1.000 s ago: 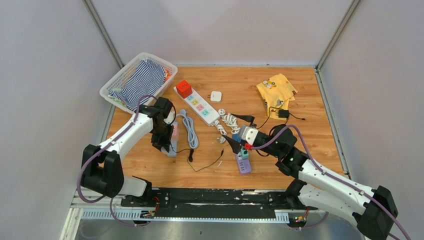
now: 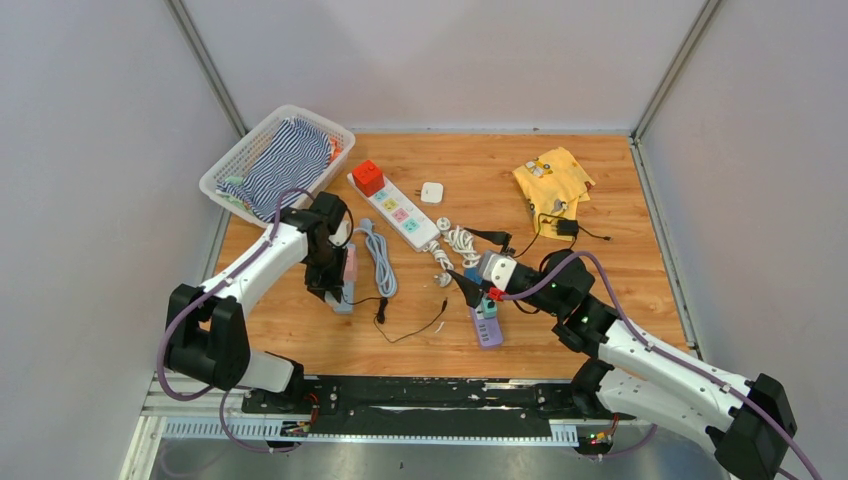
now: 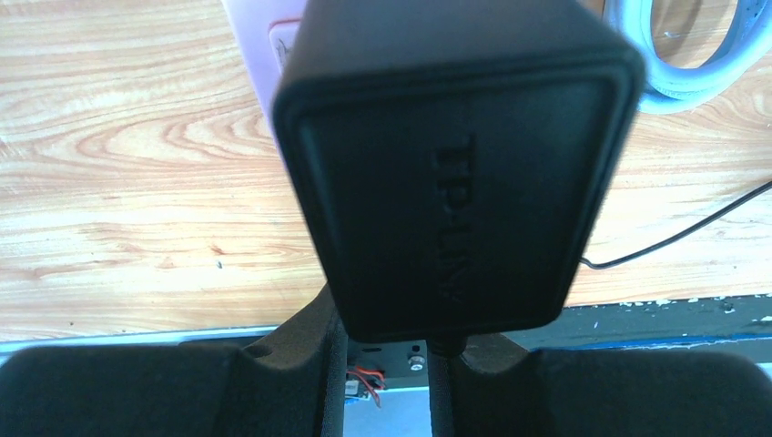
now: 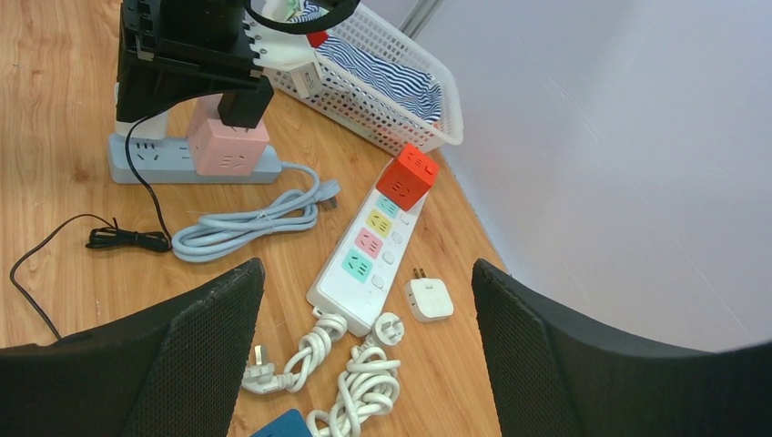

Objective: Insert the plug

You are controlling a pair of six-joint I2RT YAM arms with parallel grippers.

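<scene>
A black adapter (image 3: 455, 200) marked TP-LINK fills the middle of the left wrist view and hides the fingertips of my left gripper. Whether the fingers press on it is hidden. In the right wrist view, this left gripper stands over a pink cube socket (image 4: 229, 147) on the blue-grey power strip (image 4: 164, 164). A thin black cable runs from there to the table. The contact between adapter and cube is not clear. My right gripper is wide open and empty, above the table right of centre.
A white power strip (image 2: 408, 222) carries a red cube (image 2: 368, 178). Nearby lie a white plug adapter (image 2: 431, 192), a coiled blue cable (image 2: 382, 265) and a purple strip (image 2: 487, 331). A white basket (image 2: 343, 150) stands back left, and a yellow cloth (image 2: 553, 185) lies back right.
The left arm has shifted very slightly over the blue-grey strip. My right arm looks still, and the objects on the table keep their places.
</scene>
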